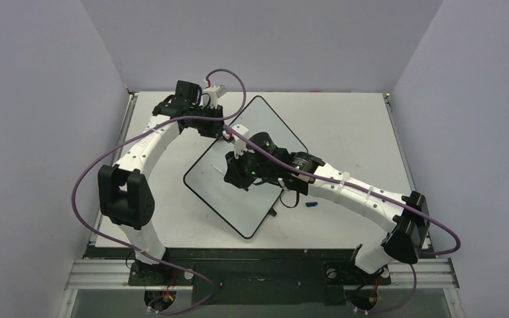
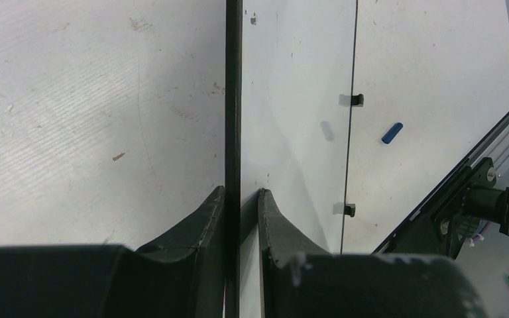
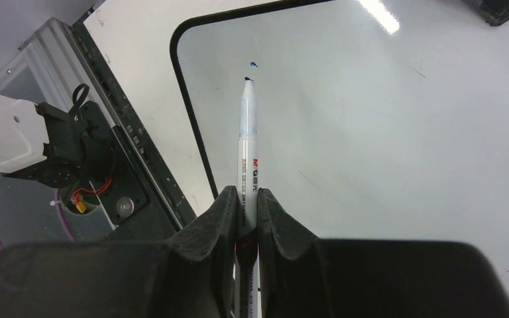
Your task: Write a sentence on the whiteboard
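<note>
The black-framed whiteboard (image 1: 238,211) lies tilted on the table in the top view. Its left edge runs between the fingers of my left gripper, which is shut on that frame. Over the board, my right gripper is shut on a white marker (image 3: 248,122). The marker's dark tip points to the board, and I cannot tell whether it touches. Just past the tip is a small blue mark (image 3: 254,64) on the white surface. From above, the right gripper hides part of the board's middle.
A small blue cap-like piece (image 1: 311,204) lies on the table to the right of the board. Dark clips (image 2: 350,210) stick out from the board's lower right edge. Clear table extends to the right. Both arms are close together, the left at the board's upper left edge and the right over its middle.
</note>
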